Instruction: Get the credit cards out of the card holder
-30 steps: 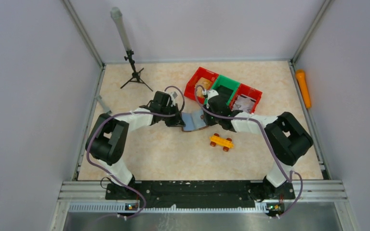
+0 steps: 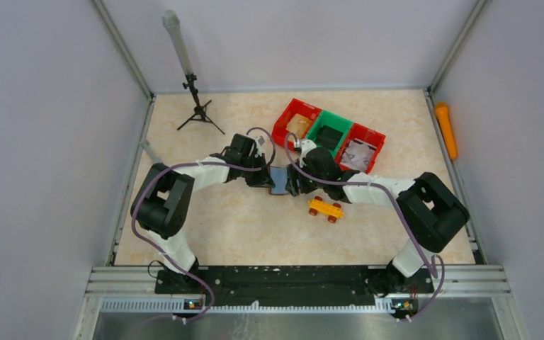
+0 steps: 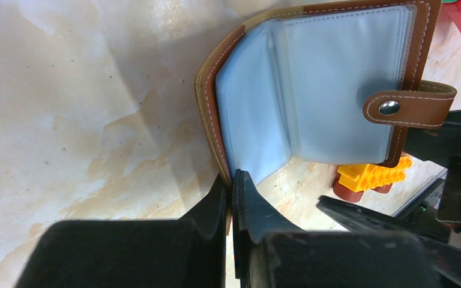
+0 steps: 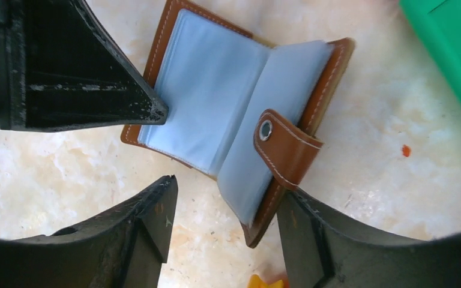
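The open card holder (image 3: 342,84), brown-edged with pale blue clear sleeves, stands partly unfolded between the arms; no card can be made out in it. My left gripper is shut on the holder's brown edge. Part open, my right gripper has the other cover between its spread fingers, with the cover's lower end by the right finger (image 4: 303,219). The snap strap (image 4: 285,144) juts from that cover toward the same finger. From above, the holder's blue sleeves (image 2: 278,180) show in the narrow gap between both grippers.
Red, green and red bins stand behind the right arm, the green bin (image 2: 328,132) in the middle. A yellow toy car (image 2: 325,209) lies just in front of the right gripper. The table's front left is clear, and a tripod (image 2: 199,113) stands at the back left.
My right gripper moved left toward the holder. The holder's right cover, lying spread wider a second ago, now stands more folded up. The left arm shifted slightly right.
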